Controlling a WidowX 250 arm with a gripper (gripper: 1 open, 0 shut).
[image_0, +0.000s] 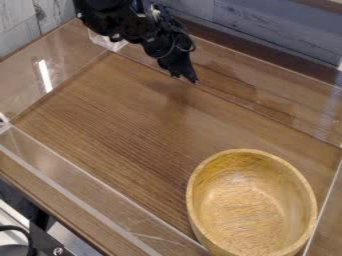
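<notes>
My black gripper hangs at the back of the wooden table, reaching in from the upper left with its tip pointing down and to the right. It is shut, and nothing shows between its fingers. A large yellow bowl stands empty in the front right corner.
A small clear object, hard to make out, is partly hidden behind the arm at the back left. The middle and left of the table are clear. Grey walls border the back, and a dark cable shows at the lower left edge.
</notes>
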